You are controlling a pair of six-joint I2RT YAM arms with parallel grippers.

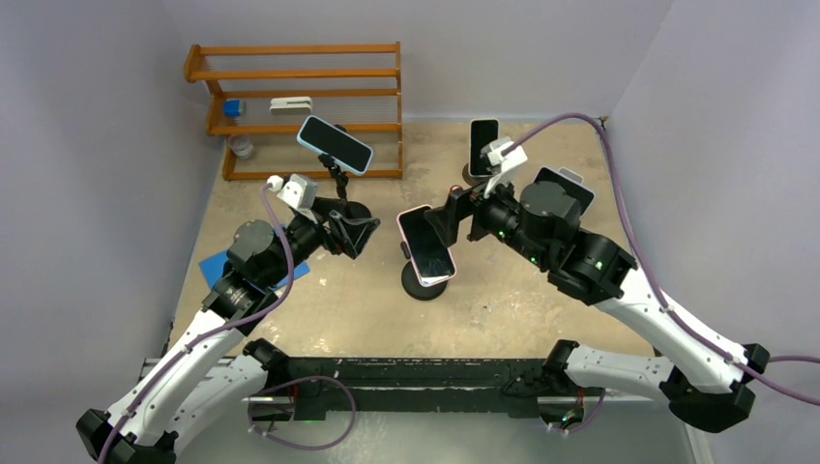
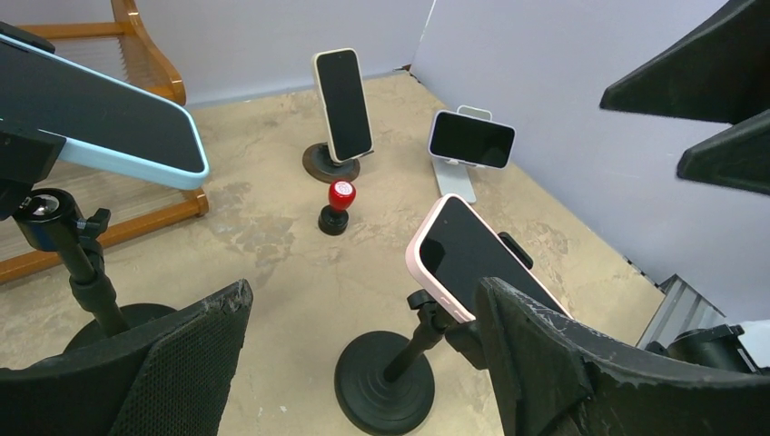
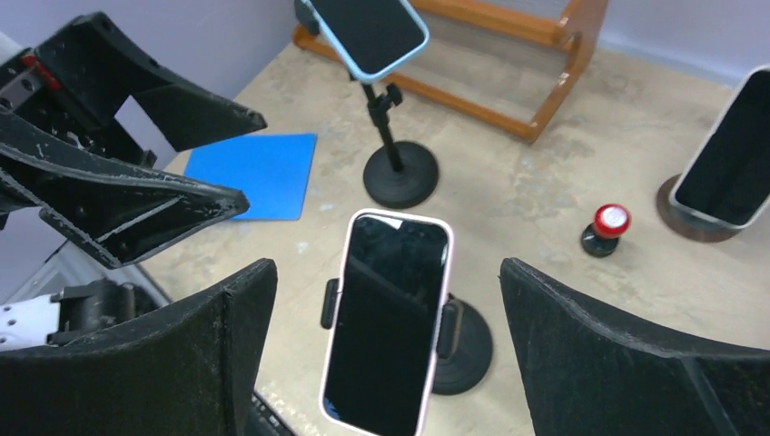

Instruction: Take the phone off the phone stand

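A pink-edged phone [image 1: 424, 244] leans in the black phone stand [image 1: 423, 287] at mid-table, and the clamp pads grip both its long sides in the right wrist view, where the phone [image 3: 386, 313] lies beyond and between the fingers. My right gripper [image 1: 447, 215] is open at the phone's upper right in the top view, holding nothing. To the left, my left gripper [image 1: 364, 235] is open and empty. In the left wrist view the pink phone [image 2: 477, 254] is partly hidden behind a finger [image 2: 536, 363].
A blue-edged phone [image 1: 335, 145] on a tall stand is behind my left gripper. Farther back are a wooden rack [image 1: 290, 75], a cream-edged phone [image 2: 343, 104], a red-topped stamp [image 2: 340, 204] and a white stand with a phone [image 2: 471, 138]. The front of the table is clear.
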